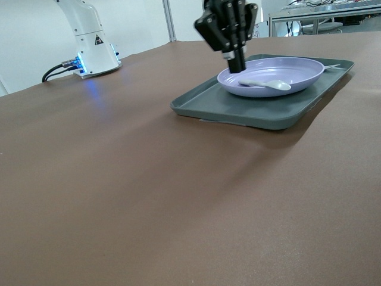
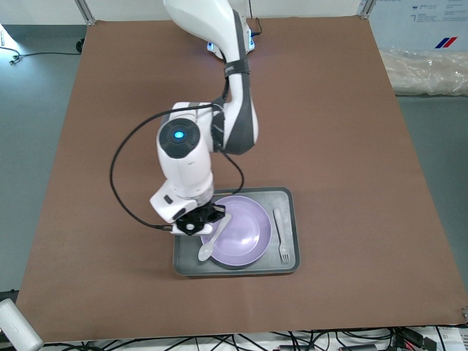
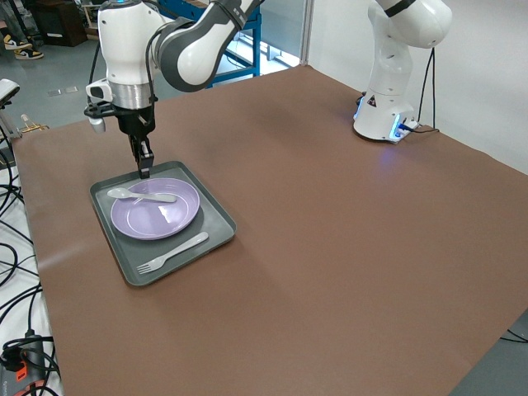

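Note:
A grey tray (image 2: 234, 269) holds a lilac plate (image 2: 245, 238); a white spoon (image 2: 208, 248) rests across the plate, and a white fork (image 2: 284, 248) lies beside it on the tray. My gripper (image 3: 145, 170), dark and pointing down, hangs over the plate's rim near the spoon's handle end, as the top view (image 1: 237, 64) also shows. Whether its fingers are open or shut I cannot tell.
The brown table (image 2: 344, 161) is clear around the tray. My own white arm base (image 3: 384, 111) stands at the table's edge. Cables lie along the bench beside the table.

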